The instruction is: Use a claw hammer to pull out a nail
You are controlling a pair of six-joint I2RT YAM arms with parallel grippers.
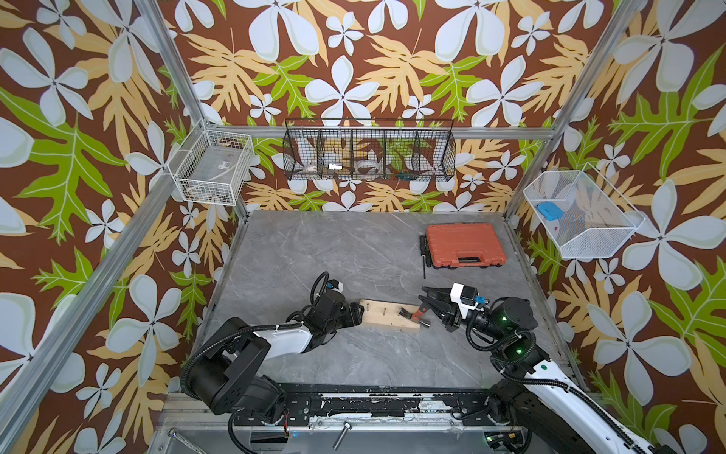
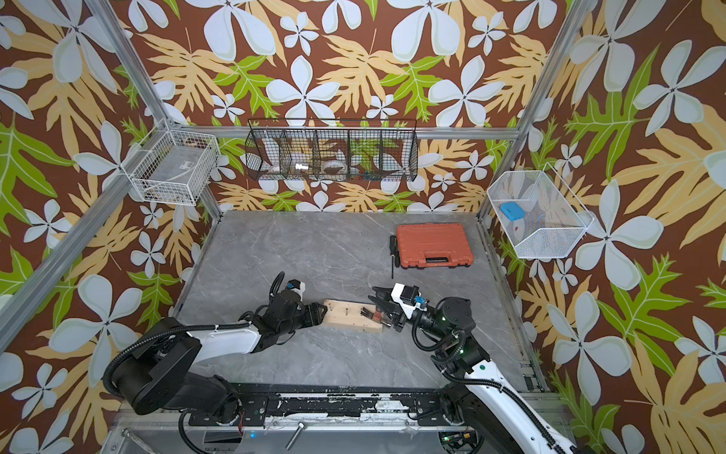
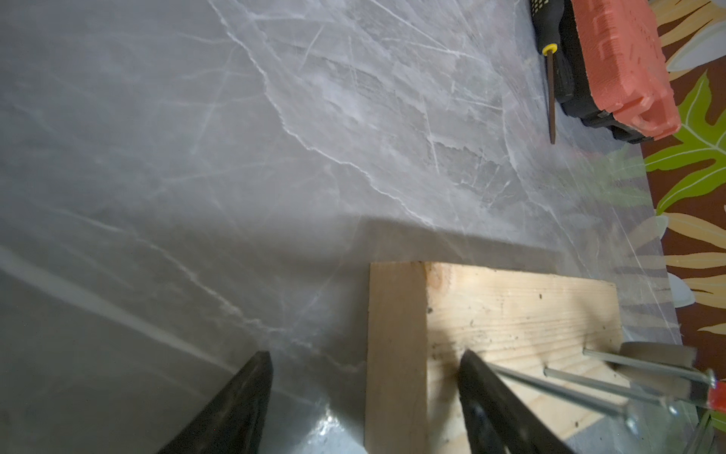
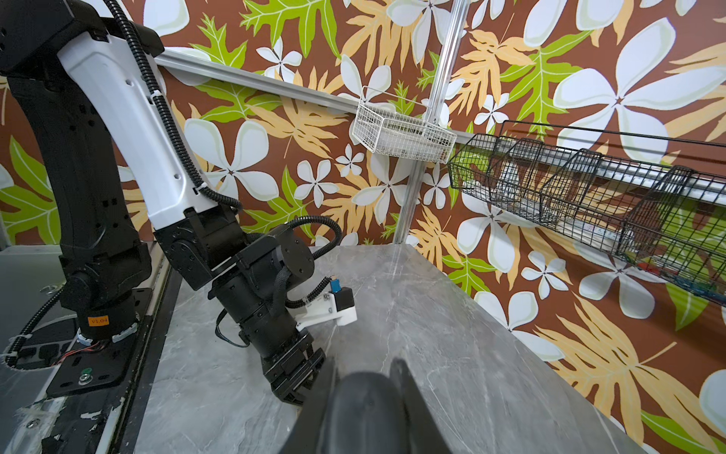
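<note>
A pale wooden block [image 1: 378,317] lies on the grey table, with three nails [image 3: 582,397] standing out of it in the left wrist view. At its left end my left gripper is open, its fingers spread on either side of the block's end edge; whether they touch the wood I cannot tell. My right gripper is shut on the dark handle of the claw hammer [image 4: 367,416]. The hammer's red neck and metal head [image 1: 420,313] are over the block's right end. Whether the claw grips a nail is too small to tell.
An orange tool case [image 1: 465,244] lies at the back right, with a screwdriver [image 1: 423,253] along its left side. Wire baskets [image 1: 369,155] hang on the back and side walls. The table behind the block is clear.
</note>
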